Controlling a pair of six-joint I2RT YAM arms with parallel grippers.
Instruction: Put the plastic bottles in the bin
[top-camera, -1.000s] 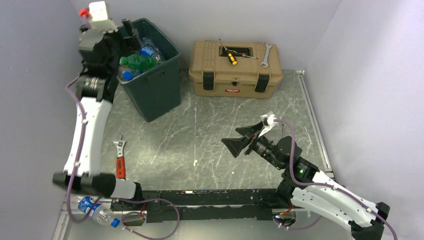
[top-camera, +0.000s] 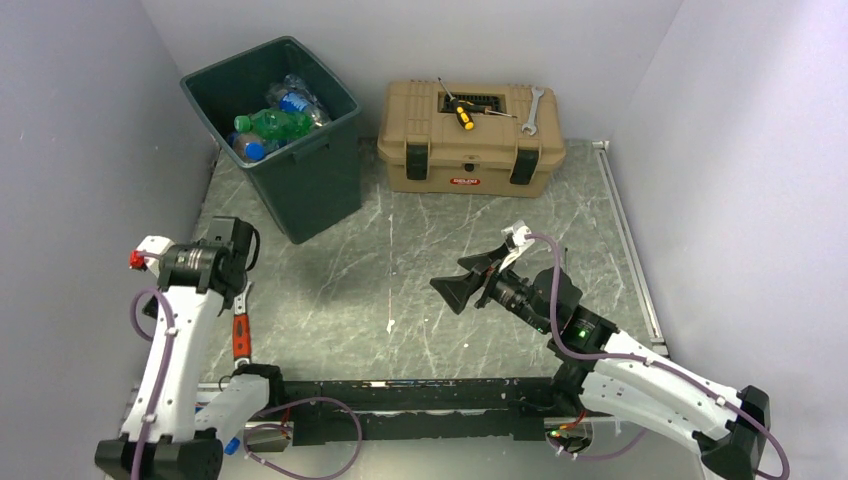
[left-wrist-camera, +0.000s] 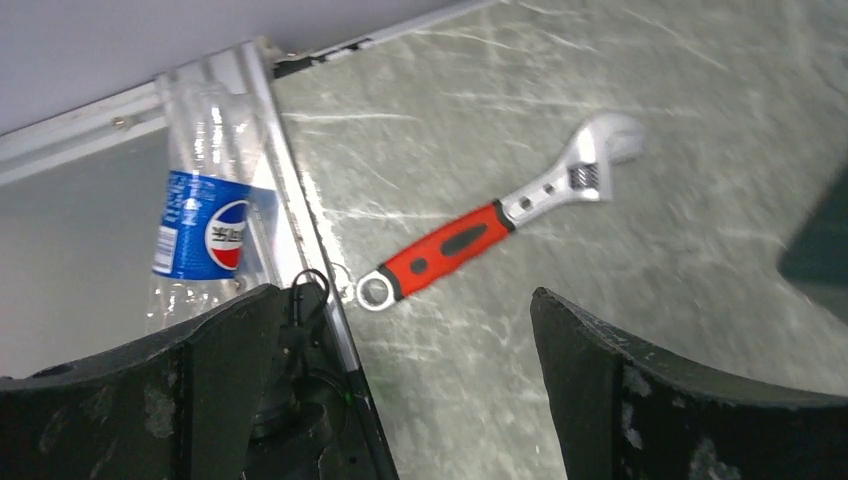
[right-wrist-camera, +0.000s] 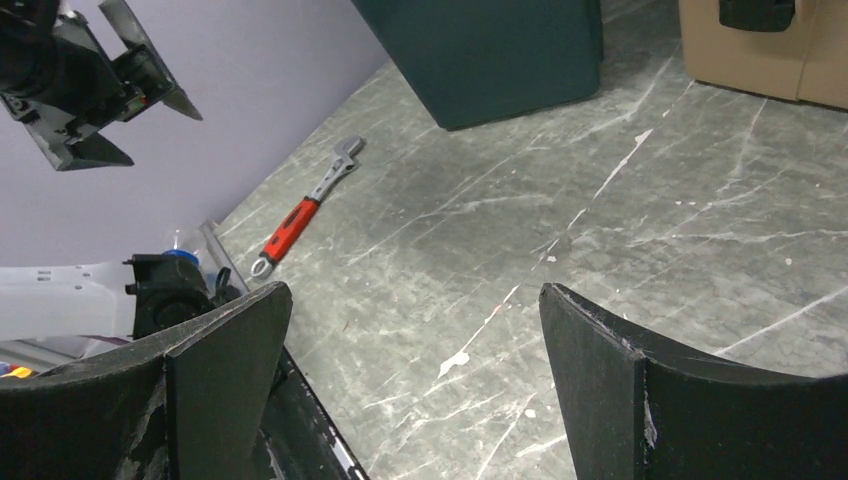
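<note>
The dark green bin (top-camera: 320, 180) at the back left holds several plastic bottles, among them a green bottle (top-camera: 280, 124). A Pepsi bottle (left-wrist-camera: 200, 230) lies at the table's front left edge, and my open left gripper has nothing between its fingers. In the top view that gripper hangs at the left, above the wrench. My right gripper stands open and empty over the bare middle of the floor, on the right side in the top view.
An adjustable wrench (left-wrist-camera: 450, 245) lies right of the Pepsi bottle. A tan toolbox (top-camera: 470, 160) with screwdrivers and a spanner on it stands at the back. The middle floor is clear; walls bound both sides.
My left arm has drawn back from over the bin toward the front left, now above the wrench and bottle. My right arm has shifted slightly left and up in the top view.
</note>
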